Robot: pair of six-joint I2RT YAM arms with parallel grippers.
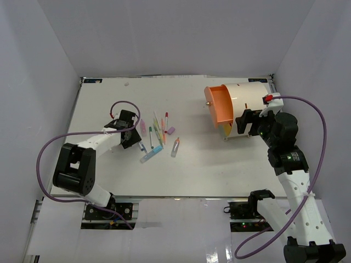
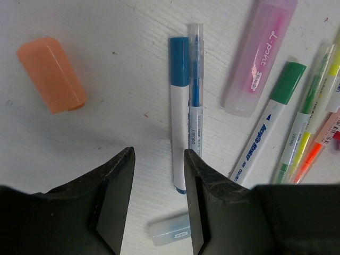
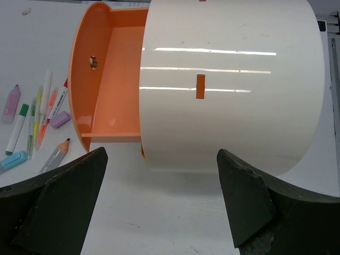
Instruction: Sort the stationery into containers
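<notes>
In the left wrist view a blue-capped white marker [image 2: 179, 111] lies against a clear blue pen [image 2: 196, 117]. My left gripper is part open above them; its right finger [image 2: 196, 186] overlaps the pen's lower end, and no object shows held. Right of these lie a pink bottle [image 2: 260, 58], a green-capped marker [image 2: 271, 122] and several thin pens. An orange eraser-like block [image 2: 52, 74] sits to the left. My right gripper stands open and empty in front of the white drum-shaped container [image 3: 228, 106], whose orange drawer [image 3: 119, 79] is pulled out.
A light-blue highlighter [image 1: 151, 154], an orange-tipped marker [image 1: 175, 147] and a purple block [image 1: 171, 131] lie at the pile's near and right sides. Between pile and container, the table [image 1: 192, 104] is bare.
</notes>
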